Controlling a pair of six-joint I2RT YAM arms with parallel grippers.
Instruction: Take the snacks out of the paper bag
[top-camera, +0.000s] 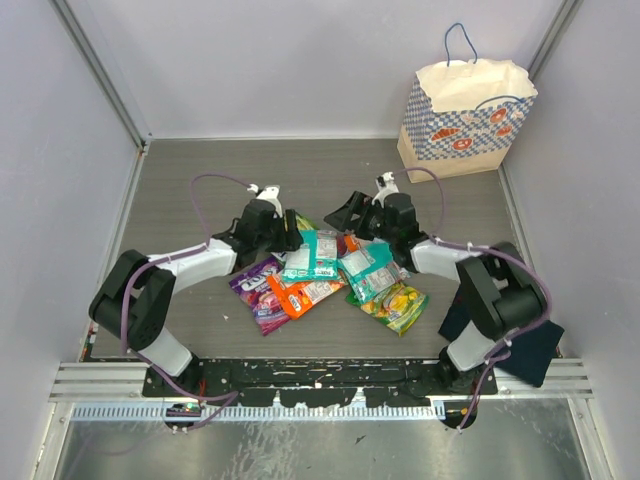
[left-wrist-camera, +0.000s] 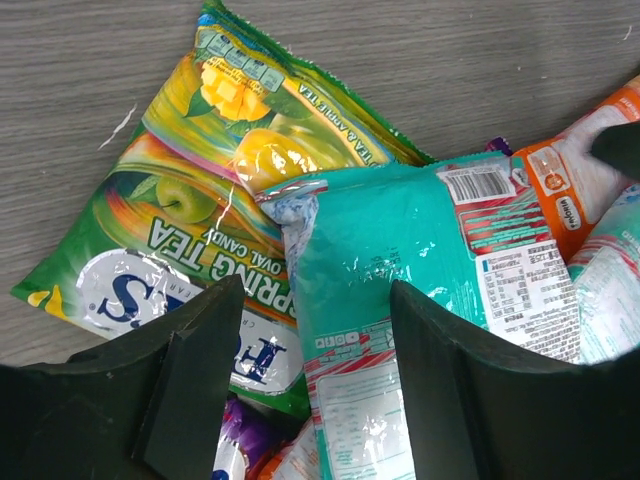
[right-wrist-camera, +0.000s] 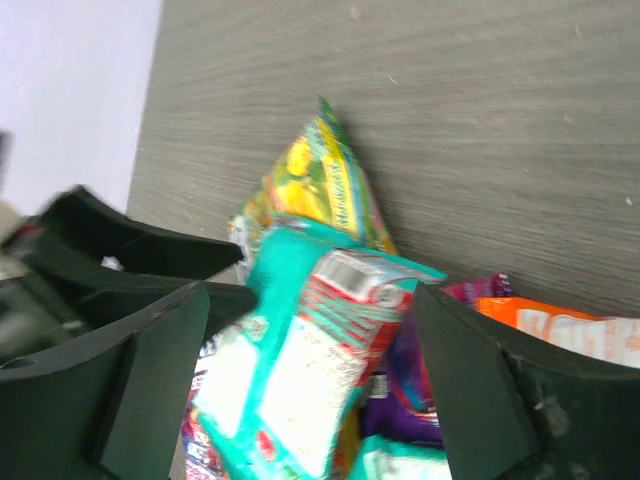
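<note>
A pile of snack packets lies on the table: teal packs, orange, purple and green-yellow. My left gripper hangs low over the pile; in the left wrist view its open fingers straddle the edge of a teal pack beside a green mango pack. My right gripper is open above the pile's back edge, its fingers over a teal pack in the right wrist view, where the left gripper also shows close by. The paper bag stands upright at the back right; its inside is hidden.
A dark mat or cloth lies at the right front corner. Bare table is free at the back and left. Walls border the left, back and right.
</note>
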